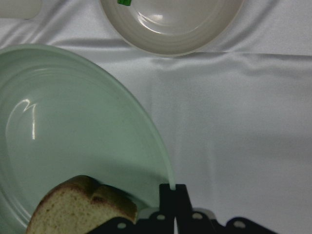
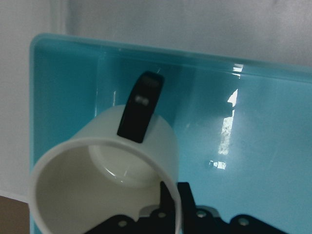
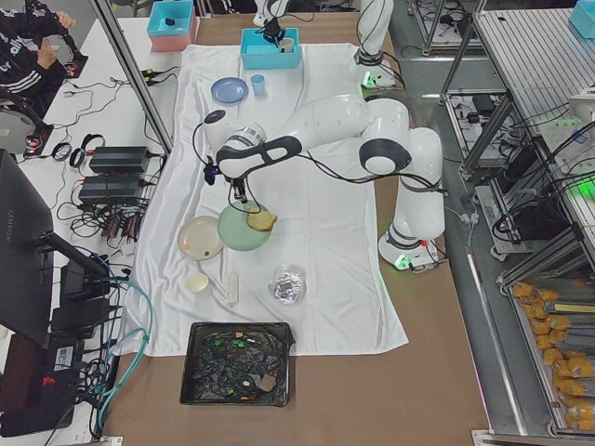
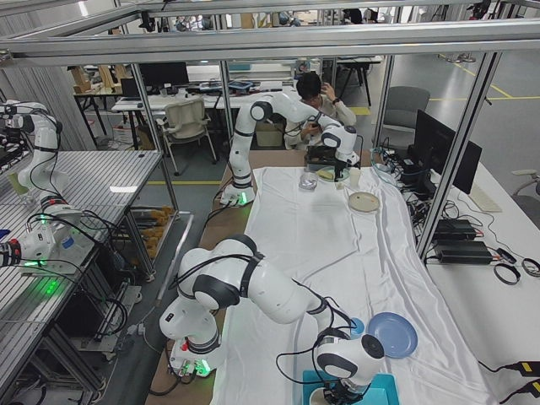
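My left gripper is shut on the rim of a green plate (image 1: 63,117), which carries a slice of bread (image 1: 83,209). A beige plate (image 3: 200,238) lies beside it, with a small green piece on it in the left wrist view. My right gripper is shut on the rim of a white mug (image 2: 83,195) with a black handle, at the blue bin (image 2: 253,131).
A blue plate (image 3: 229,90) and blue cup (image 3: 258,84) stand near the bin. A cream cup (image 3: 198,283), a white stick-like item (image 3: 233,288), a foil item (image 3: 287,283) and a black tray (image 3: 235,398) lie at the near end.
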